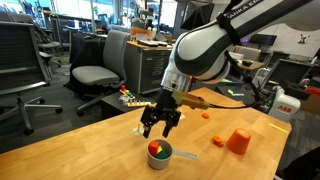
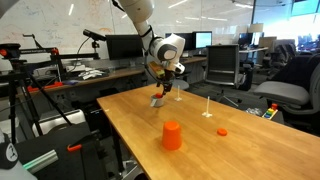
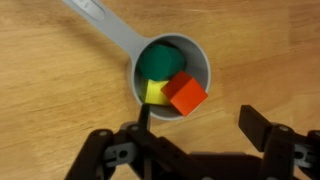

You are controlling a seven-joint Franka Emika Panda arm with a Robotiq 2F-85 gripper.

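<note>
A grey cup with a long handle [image 3: 203,62] stands on the wooden table and holds several blocks. In the wrist view a red block [image 3: 184,92] lies on top, leaning on the cup's near-right rim, with a green block [image 3: 160,61] and a yellow block [image 3: 157,92] beside it. My gripper is spread open, its fingers apart and nothing between them. In exterior view 1 the gripper [image 1: 161,122] hangs just above the cup [image 1: 159,161], where the red block [image 1: 154,147] shows at the rim.
An upturned orange cup [image 1: 239,141] stands to the right, with a small orange piece [image 1: 218,141] near it. A black item with coloured pieces [image 1: 134,99] lies at the table's far edge. The table's left side is clear.
</note>
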